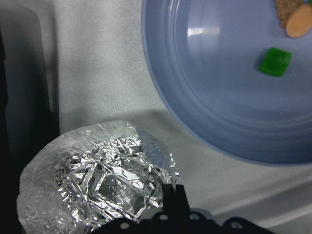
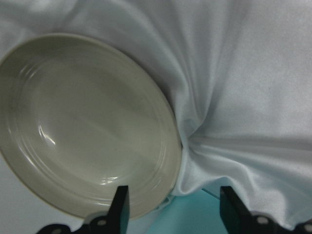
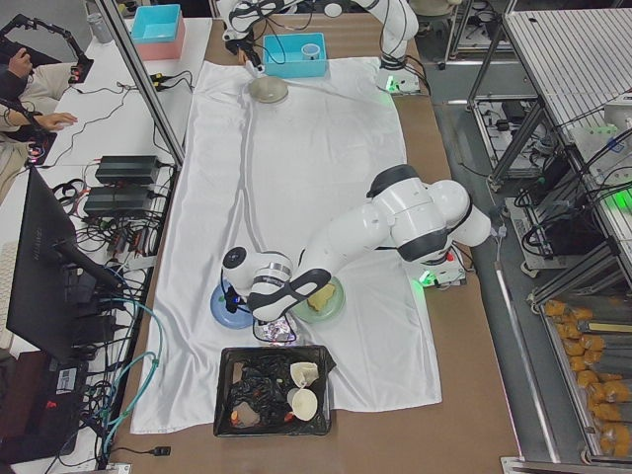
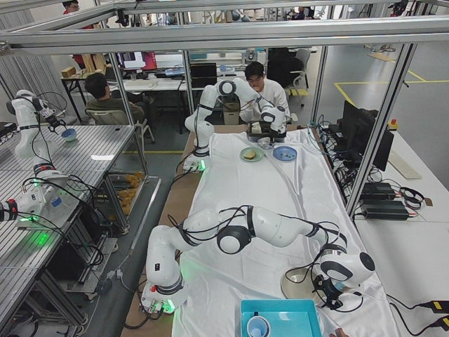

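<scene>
In the left wrist view a round, crumpled foil piece [image 1: 107, 180] with a clear rim lies beside a blue plate [image 1: 209, 117] holding a green piece [image 1: 275, 62] and tan pieces. My left gripper has its fingers together at the foil's rim, apparently shut on it. My right gripper is open over the edge of a beige plate [image 2: 83, 122], with nothing visible between its fingers.
A black tray [image 3: 224, 395] of cups and loose items stands at the near end. A green plate [image 3: 334, 304] sits beside the blue one. A turquoise bin [image 4: 279, 309] borders the beige plate. The cloth's middle is clear.
</scene>
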